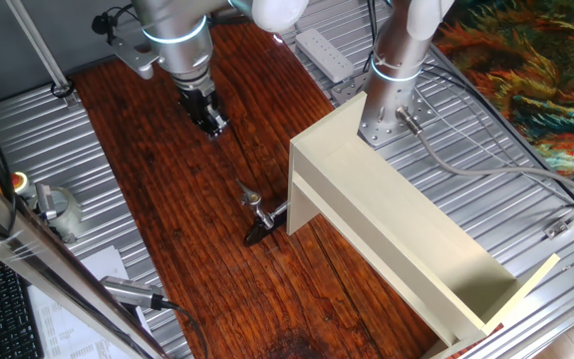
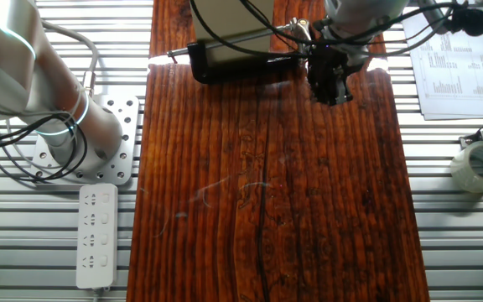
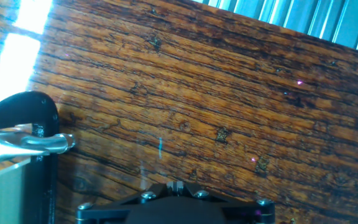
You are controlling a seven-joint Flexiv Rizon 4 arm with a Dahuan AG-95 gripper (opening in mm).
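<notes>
My gripper (image 1: 214, 128) hangs over the dark wooden board with nothing visible between its fingers. At the bottom edge of the wrist view the gripper has its tips together, so it looks shut. A cream shelf-like box (image 1: 397, 224) rests on the right part of the board, apart from the gripper. At its near-left end a black and silver clamp (image 1: 259, 221) is fixed. Part of that clamp (image 3: 33, 127) shows at the left of the wrist view. In exterior view 2 the gripper (image 2: 332, 94) is beside the box's end panel (image 2: 233, 33).
The wooden board (image 2: 225, 210) is mostly bare away from the box. The base of my own arm (image 1: 392, 80) stands behind the box, and a white power strip (image 1: 324, 55) lies near it. Dark cables (image 2: 367, 38) cross above the gripper. A tape roll (image 2: 480, 166) sits off the board.
</notes>
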